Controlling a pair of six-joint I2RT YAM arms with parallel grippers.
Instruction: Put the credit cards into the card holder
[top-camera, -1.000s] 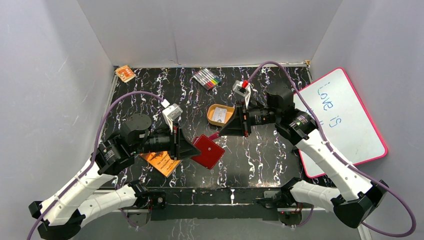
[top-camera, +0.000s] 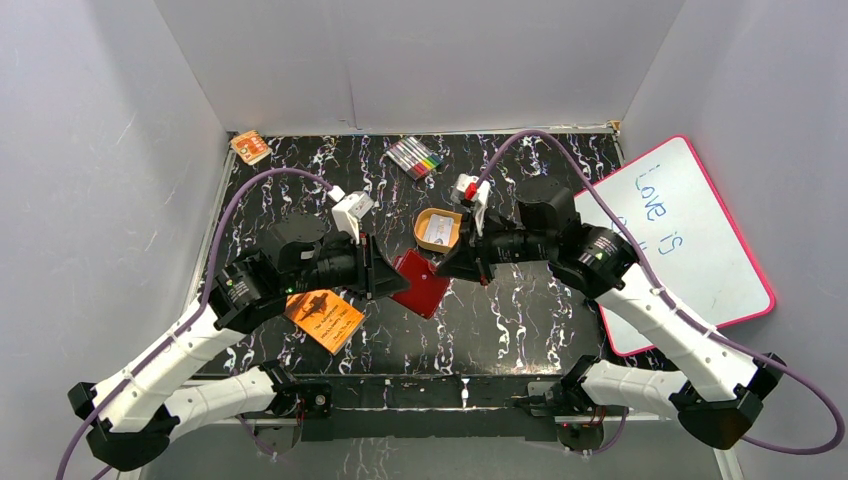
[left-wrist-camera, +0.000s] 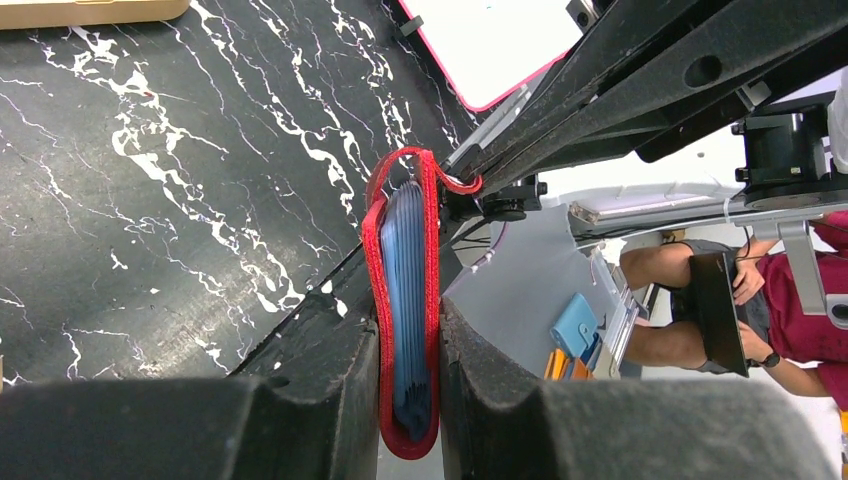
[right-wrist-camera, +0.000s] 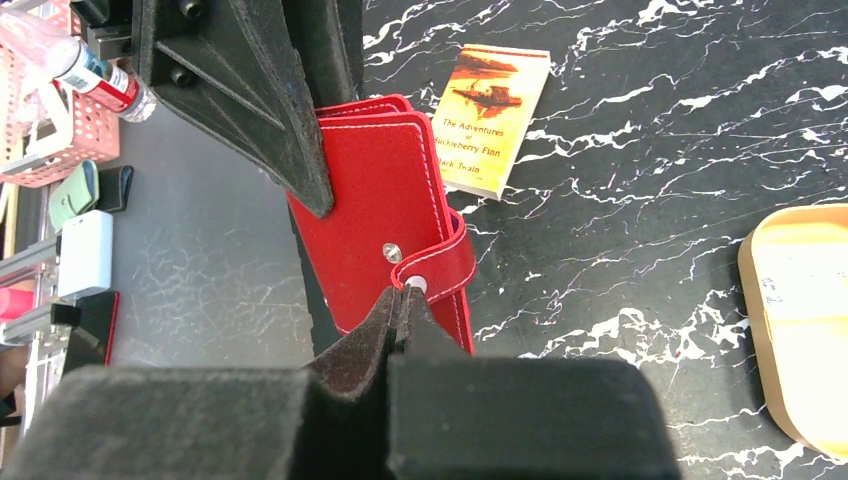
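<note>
The red card holder (top-camera: 423, 290) is held in the air over the table's middle, its blue sleeves showing edge-on in the left wrist view. My left gripper is shut on it, near its lower end in that view. My right gripper is shut at the holder's strap (right-wrist-camera: 440, 262), its tips by the strap's end and pale snap; whether it pinches the strap I cannot tell for sure. A tan box (top-camera: 440, 229) with pale cards in it lies behind the holder.
Orange books (top-camera: 325, 320) lie front left and at the back left. A pack of markers (top-camera: 410, 157) lies at the back. A whiteboard (top-camera: 680, 250) fills the right side. Walls bound the table.
My left gripper has moved up in the top view with the card holder. My right gripper has shifted slightly with it, and the strap now lies closer against the holder.
</note>
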